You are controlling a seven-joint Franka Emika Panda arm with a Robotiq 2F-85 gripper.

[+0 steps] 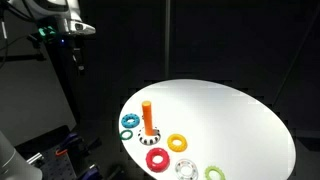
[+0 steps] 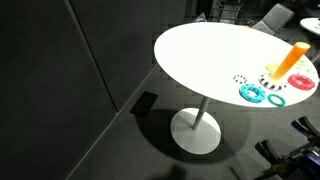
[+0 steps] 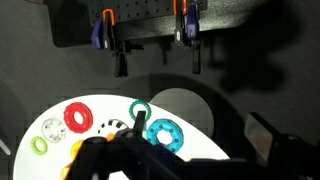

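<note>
My gripper stands open over the near edge of the white table, its dark fingers wide apart with nothing between them. In exterior view 2 the rail's clamps show at the lower right, short of the table edge. An orange post (image 1: 147, 117) rises upright from a white ring-shaped base with dark marks (image 1: 149, 138). Loose rings lie around it: teal (image 1: 130, 120), dark green (image 1: 126, 134), red (image 1: 157, 160), yellow-orange (image 1: 177, 142), white (image 1: 186, 171) and light green (image 1: 215, 173). The left finger partly hides the post in the wrist view.
The oval white tabletop (image 1: 235, 120) is bare over its far part. A single round-footed leg (image 2: 197, 130) supports it. Along the top of the wrist view runs a perforated metal rail (image 3: 160, 25) with clamps. Dark floor separates rail and table.
</note>
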